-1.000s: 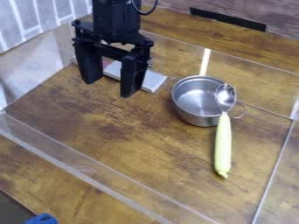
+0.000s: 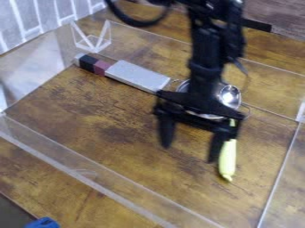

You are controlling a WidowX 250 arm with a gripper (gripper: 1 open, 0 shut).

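My black gripper (image 2: 195, 135), blurred by motion, is over the middle right of the board, its fingers open. It partly hides a steel pot (image 2: 227, 96) behind it. A pale yellow stick-like object (image 2: 227, 163), like a corn cob or banana, lies to the right of and below the gripper, its top hidden by it. A grey and white bar (image 2: 137, 75) with a dark red and black end lies at the back left.
A clear-walled bin edge (image 2: 84, 187) runs round the wooden surface (image 2: 95, 134). A clear plastic V-shaped piece (image 2: 91, 37) stands at the back left. A blue object (image 2: 42, 223) is at the bottom left. The left middle is clear.
The gripper has moved right and down from the back left, now covering much of the pot and exposing the grey bar.
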